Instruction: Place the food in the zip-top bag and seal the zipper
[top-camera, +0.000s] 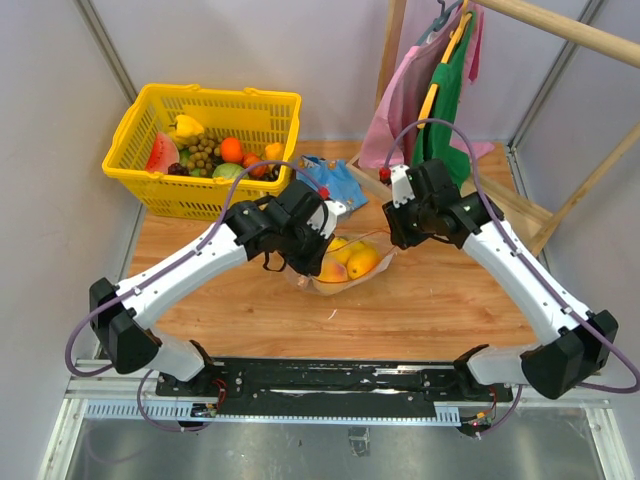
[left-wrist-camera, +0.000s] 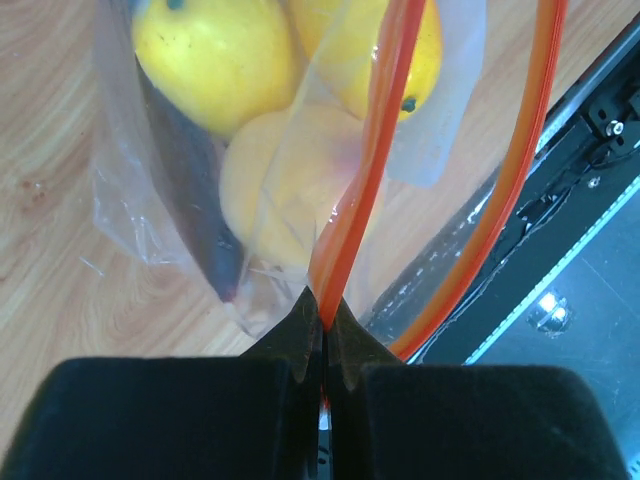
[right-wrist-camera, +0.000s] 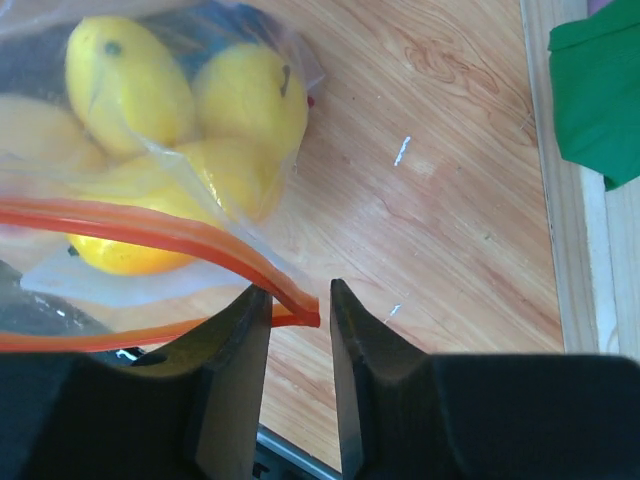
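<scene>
The clear zip top bag (top-camera: 345, 284) holds several yellow fruits (top-camera: 362, 262) and a paler peach-coloured fruit (left-wrist-camera: 275, 185). Its orange zipper strips (right-wrist-camera: 150, 228) bow apart, so the mouth gapes. My left gripper is shut on one end of the zipper, where the strips come together. At the opposite end, my right gripper has its fingers apart; the orange corner of the bag sits in the gap, close to the left finger (right-wrist-camera: 252, 325). In the top view both grippers hide the bag's ends.
A yellow basket (top-camera: 215, 197) full of fruit stands at the back left, with a blue bag (top-camera: 335, 185) beside it. To the back right is a wooden rack (top-camera: 535, 225) with pink and green cloths. The table front is clear.
</scene>
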